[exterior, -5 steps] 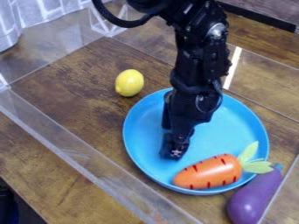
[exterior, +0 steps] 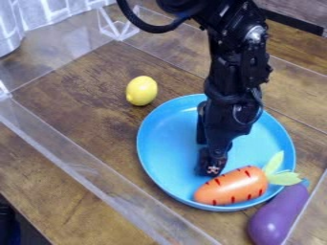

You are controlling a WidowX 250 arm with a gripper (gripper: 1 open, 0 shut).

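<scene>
The black robot gripper (exterior: 212, 151) reaches down from the top into a blue plate (exterior: 166, 163), its lower tip close above the upper left end of an orange toy carrot (exterior: 235, 187) with pale green leaves. The carrot lies in the right front of the plate. Whether the fingers are open or shut is hard to make out, as the dark parts overlap.
A yellow lemon (exterior: 141, 90) sits on the wooden table behind the plate to the left. A purple eggplant (exterior: 276, 218) lies outside the plate at the lower right. A clear strip crosses the lower left, and the left table area is free.
The gripper has shifted slightly to the right and down toward the carrot since a second ago. The other objects look much the same.
</scene>
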